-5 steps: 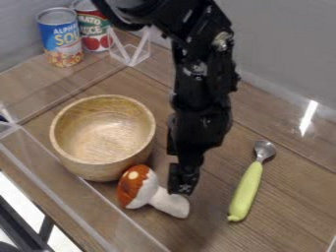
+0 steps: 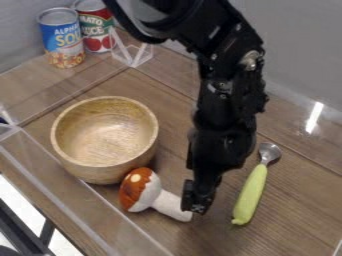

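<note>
My black gripper (image 2: 201, 190) points down at the middle of the wooden table, open, just to the right of a toy mushroom (image 2: 142, 189) with a brown-and-white cap and white stem. A light wooden bowl (image 2: 103, 139) sits behind and left of the mushroom. A utensil with a green handle (image 2: 250, 196) and a metal head lies to the right of my gripper.
Two cans, an alphabet soup can (image 2: 63, 40) and a red can (image 2: 95, 22), stand at the back left. Clear dividers edge the left side. A grey wall runs behind; bare wood (image 2: 294, 190) lies at the right.
My gripper has shifted slightly to the right and down beside the mushroom. The mushroom, bowl and utensil look unmoved.
</note>
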